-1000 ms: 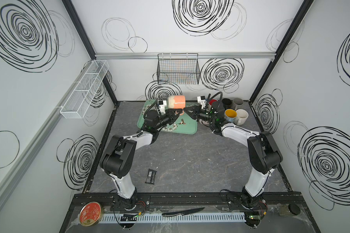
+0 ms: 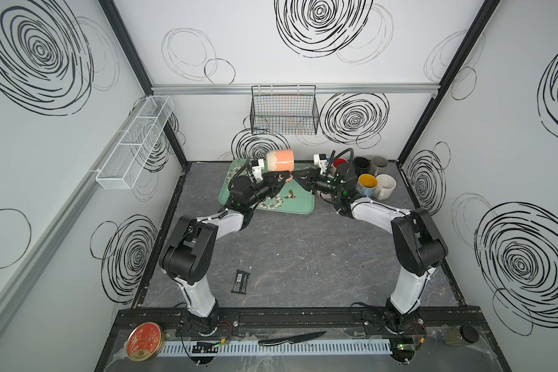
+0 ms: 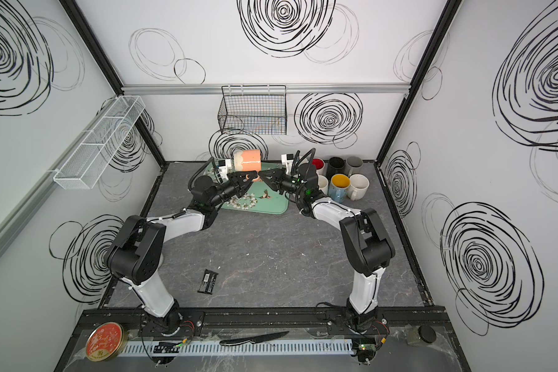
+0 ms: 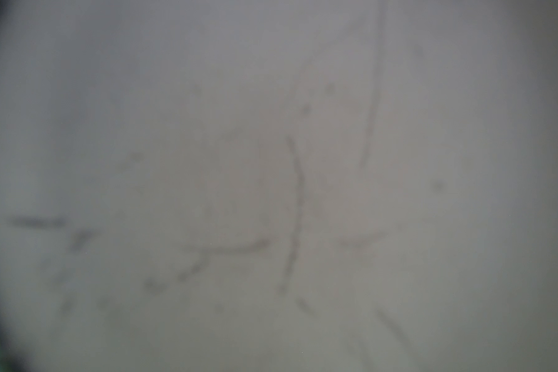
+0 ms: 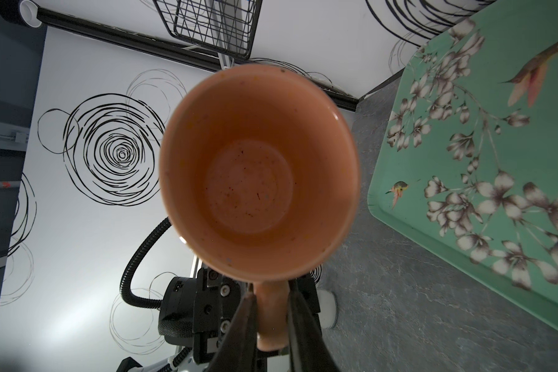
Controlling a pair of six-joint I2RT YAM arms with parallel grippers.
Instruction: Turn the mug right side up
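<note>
An orange and cream mug [image 2: 281, 160] [image 3: 248, 160] is held on its side above the green tray, its orange opening facing my right arm, as the right wrist view [image 5: 257, 179] shows. My left gripper [image 2: 280, 178] is shut on it from the left. My right gripper [image 2: 298, 175] reaches in from the right; in its wrist view its fingers stand at either side of the mug's handle [image 5: 271, 313], and whether they touch it is unclear. The left wrist view is filled by a blurred pale surface.
The green tray [image 2: 303, 204] lies at the back of the table. Several mugs [image 2: 384, 186] stand at the back right. Wire baskets [image 2: 284, 114] hang on the back and left walls. The front of the table is mostly clear, apart from a small dark packet [image 2: 240, 282].
The mug has shifted very slightly upward and left in the top left view. Both arms are otherwise nearly still.
</note>
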